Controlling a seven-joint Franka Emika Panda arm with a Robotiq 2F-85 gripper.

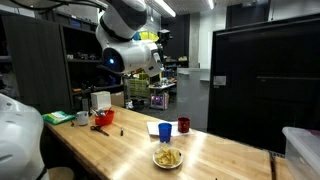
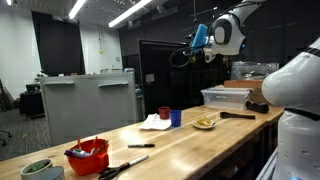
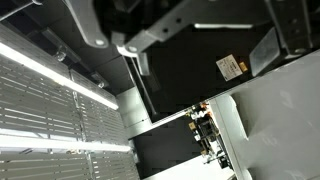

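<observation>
High above the table, my gripper is tipped up and away from everything on it. In the wrist view its two fingers stand wide apart, with only dark background between them. A blue cup and a dark red mug stand on the wooden table. Closer to the exterior camera is a white plate holding yellowish food. A red container with dark-handled things in it is at the table's other end. The gripper's tips are hard to make out in the exterior views.
White paper lies behind the blue cup. Black-handled tools are beside the red container, and a translucent bin stands at the far end. Much of the table's middle is bare.
</observation>
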